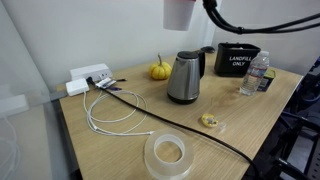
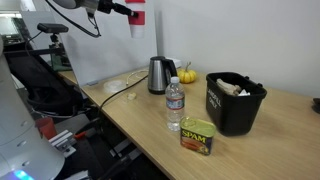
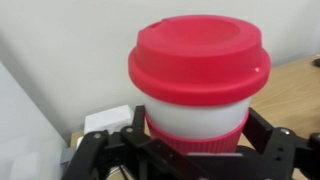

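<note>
A white cup [image 3: 200, 118] with a red lid [image 3: 200, 60] and a red sleeve stands upright between the fingers of my gripper in the wrist view. The fingers are shut around its sleeve. Exterior view 2 has the cup [image 2: 137, 27] high in the air at the upper left, well above the table. Mostly its white part [image 1: 179, 14] shows at the top edge of exterior view 1, where a black piece of the gripper and its cables show beside it.
Below are a steel kettle [image 1: 185, 78], a tape roll [image 1: 152, 160], a white cable [image 1: 100, 128] and a small pumpkin [image 1: 160, 70]. A black bin [image 2: 232, 108], water bottle [image 2: 175, 105] and Spam can [image 2: 197, 137] stand farther along. Bare table lies before the can.
</note>
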